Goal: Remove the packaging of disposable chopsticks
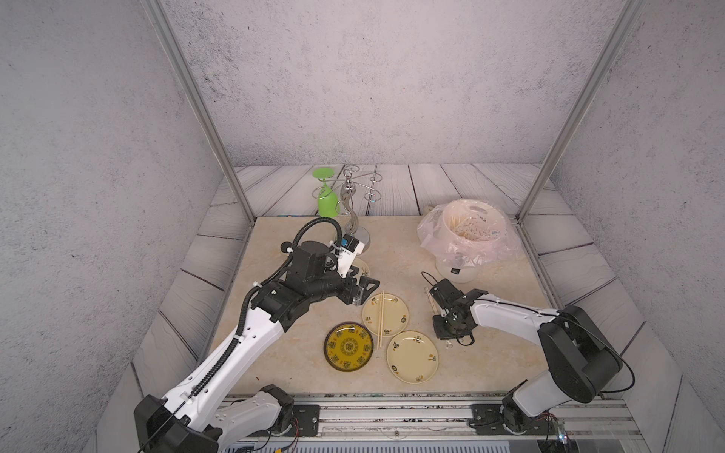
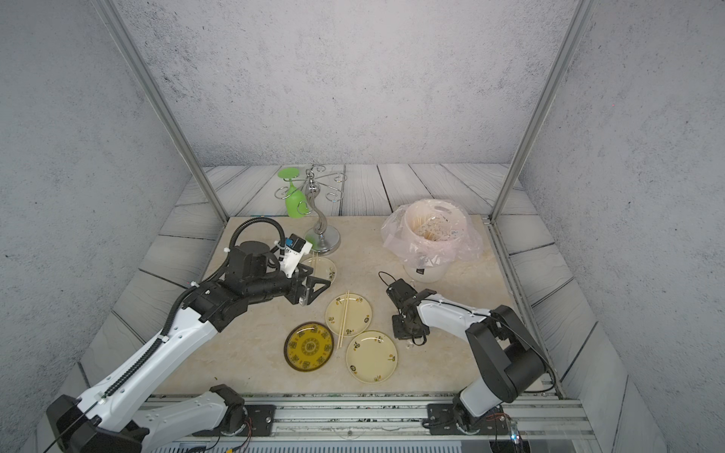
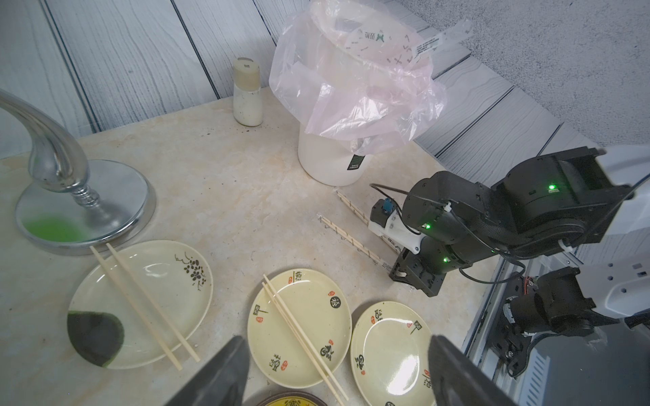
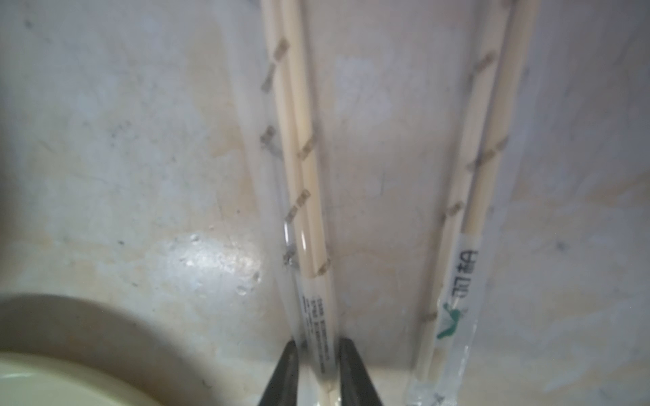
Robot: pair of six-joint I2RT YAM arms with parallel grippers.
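Two wrapped pairs of chopsticks lie side by side on the table in the right wrist view: a near package (image 4: 308,223) and a farther package (image 4: 467,203), both in clear printed film. My right gripper straddles the lower end of the near package, its fingers (image 4: 355,379) partly apart, one on each side. Whether they touch the film cannot be told. From the left wrist view, the right gripper is low over the table with both packages (image 3: 352,240) reaching out from it. My left gripper stands wide open above the plates, empty.
Bare chopsticks (image 3: 304,335) rest on a cream plate (image 3: 318,291), and another pair (image 3: 145,301) on a plate at the left. An empty cream plate (image 1: 412,357) and a yellow-brown plate (image 1: 349,347) stand in front. The lined bin (image 1: 468,249) is behind the right gripper.
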